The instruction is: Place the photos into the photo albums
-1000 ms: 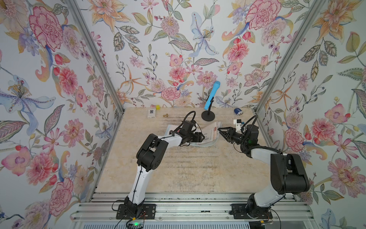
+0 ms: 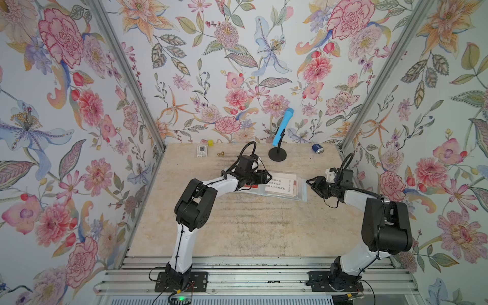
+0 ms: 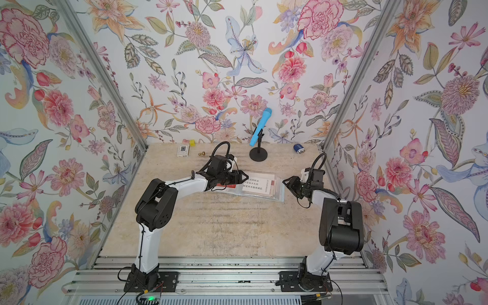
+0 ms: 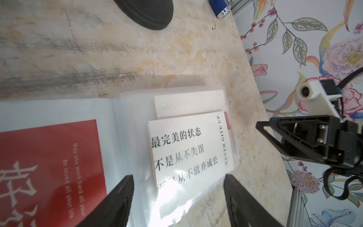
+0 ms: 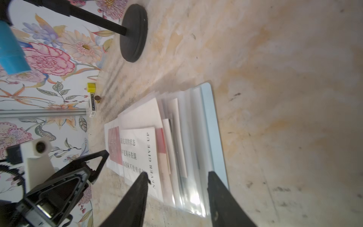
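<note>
The photo album lies open on the table, with a red card on its left page and a white card with Chinese text and “NEVER GIVE UP” under clear sleeves on the right, over other cards. My left gripper is low over the album's middle; its fingertips show at the bottom of the left wrist view, and what is between them cannot be told. My right gripper stands open just right of the album, with nothing visible between its fingers.
A black stand holding a blue microphone is behind the album. A blue can stands back right; a small white box, yellow object and brass object are back left. The front table is clear.
The album's right page, raised a second ago, now lies flat. My right gripper has moved right and down, off the album. My left gripper has shifted slightly up.
</note>
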